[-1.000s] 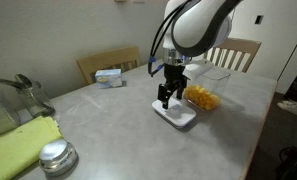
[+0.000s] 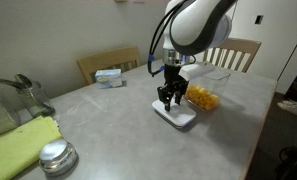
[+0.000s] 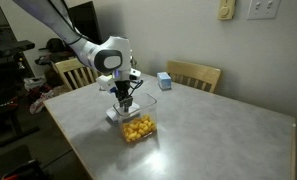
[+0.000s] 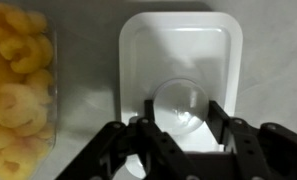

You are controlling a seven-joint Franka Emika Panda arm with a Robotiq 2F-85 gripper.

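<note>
A white rectangular tray-like piece with rounded corners (image 4: 158, 55) lies on the table in the wrist view. Over it is a small round pale piece (image 4: 180, 105); whether the two are joined cannot be told. My gripper is shut on this round piece, one finger at each side. In exterior view 1 the gripper (image 2: 169, 101) points down at the white tray (image 2: 176, 115), low over it. Exterior view 2 shows the gripper (image 3: 125, 105) partly behind the clear container.
Beside the tray stands a clear container (image 3: 140, 112) of orange puffs (image 3: 139, 129), close to my gripper. A yellow-green cloth (image 2: 20, 145), a silver round object (image 2: 57, 157) and a blue box (image 2: 109, 78) are farther off. Much of the tabletop (image 2: 113, 140) is free.
</note>
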